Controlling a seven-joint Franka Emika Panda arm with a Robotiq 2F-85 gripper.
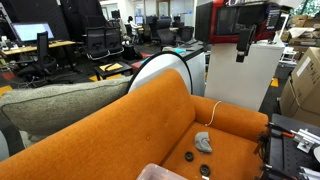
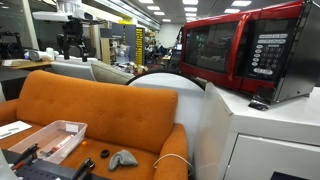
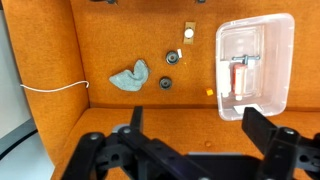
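My gripper is open, with empty space between its fingers, high above the orange sofa. In exterior view 1 the gripper hangs in front of the red microwave and white cabinet. A crumpled grey cloth lies on the seat. Beside it sit two dark round pieces, one above the other in the wrist view. To their right is a clear plastic bin with a white and red item inside. A small piece with a white knob lies left of the bin.
A white cable runs along one side of the seat. The sofa's backrest rises behind the objects. A red microwave stands on the white cabinet beside the sofa. Bare seat surrounds the cloth.
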